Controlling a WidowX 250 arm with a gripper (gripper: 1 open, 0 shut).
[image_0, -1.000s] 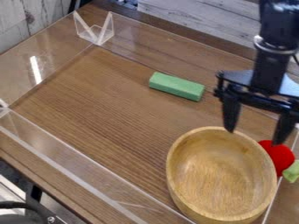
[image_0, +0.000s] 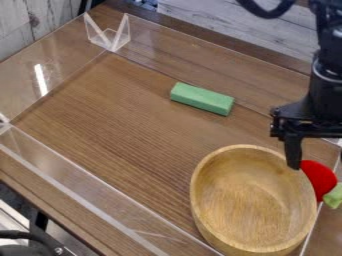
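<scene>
My black gripper (image_0: 301, 140) hangs at the right over the back edge of a round wooden bowl (image_0: 251, 205), open, with nothing seen between its fingers. Just right of the bowl lies a red object (image_0: 318, 176) with a green top (image_0: 334, 197), partly behind the bowl and at the frame's edge. A green block (image_0: 202, 97) rests on the wooden table (image_0: 107, 140), back from the bowl and left of the arm.
A clear plastic piece (image_0: 110, 32) stands at the back left. A transparent edge runs along the table's left and front left. The middle and left of the table are clear.
The arm has shifted right and its gripper now looks narrower in view than a second ago. The bowl, green block and red object have stayed in place.
</scene>
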